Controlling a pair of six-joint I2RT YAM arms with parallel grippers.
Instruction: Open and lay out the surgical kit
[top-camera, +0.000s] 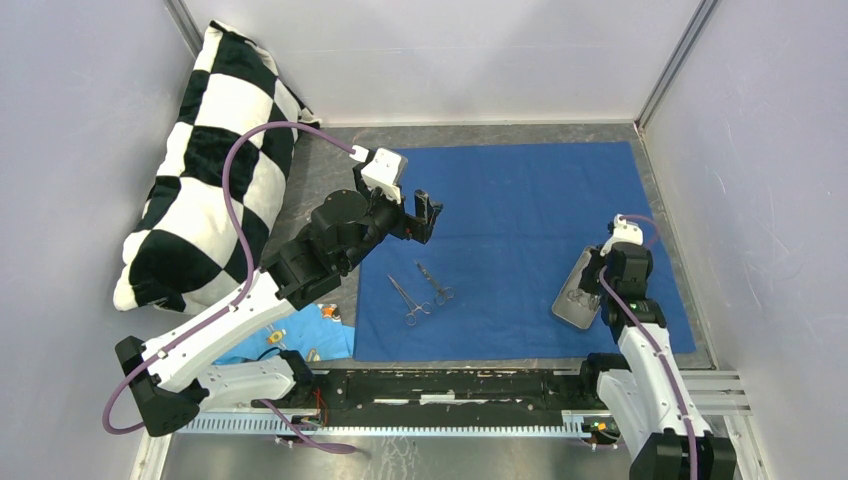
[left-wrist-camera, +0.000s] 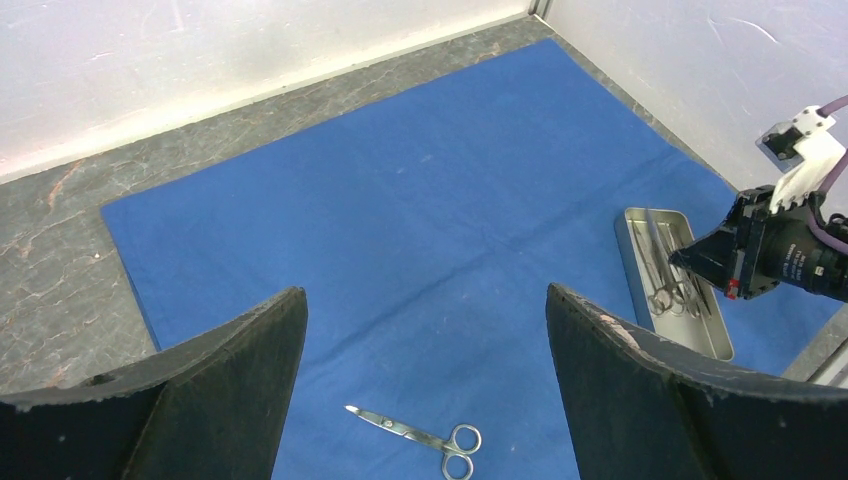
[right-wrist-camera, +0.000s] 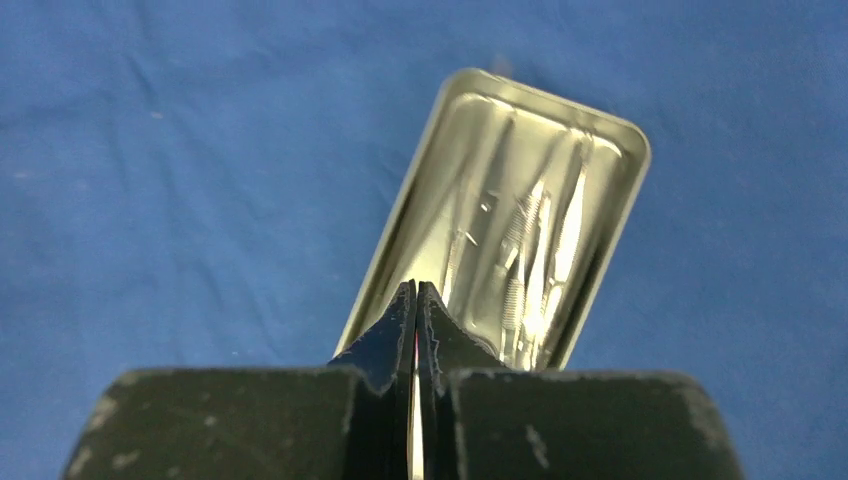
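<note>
On the right of the blue cloth lies a metal tray (right-wrist-camera: 400, 200) holding scissors and several slim steel instruments (right-wrist-camera: 568, 230). Over this tray, my right gripper is shut, fingertips together with nothing between them; the scissors (right-wrist-camera: 480, 170), blurred in the right wrist view, lie outside its fingers. The top view has the right gripper's arm covering part of the tray. My left gripper (top-camera: 430, 218) stands open above the cloth, its fingers wide apart and empty. Below it on the cloth rest a scissors-like tool (top-camera: 437, 284) and a second ring-handled one (top-camera: 408, 300).
Bare blue cloth (top-camera: 520, 190) spreads across the middle and back. A checkered pillow (top-camera: 215, 170) leans at the left wall. Blue wrapping (top-camera: 300, 335) lies at front left. The right wall stands close beside the right arm.
</note>
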